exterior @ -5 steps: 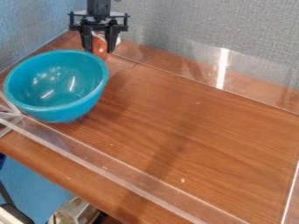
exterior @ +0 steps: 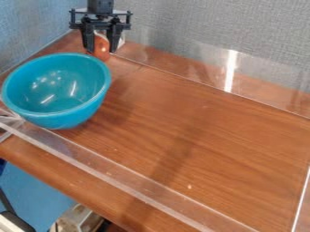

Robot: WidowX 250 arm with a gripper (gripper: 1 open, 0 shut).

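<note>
My black gripper [exterior: 100,38] is at the back left, above and behind a teal bowl [exterior: 57,91]. A small orange-red object [exterior: 103,48], with some white beside it, is between or just behind its fingers; the gripper appears shut on it, though it is partly hidden by the fingers. The bowl stands upright and looks empty, at the left of the wooden table.
A clear low edge runs along the back and front of the table. Grey walls [exterior: 242,45] rise behind and to the left. The middle and right of the table are clear.
The gripper has shifted very slightly at the back left. The bowl has moved a little to the left compared with about a second ago.
</note>
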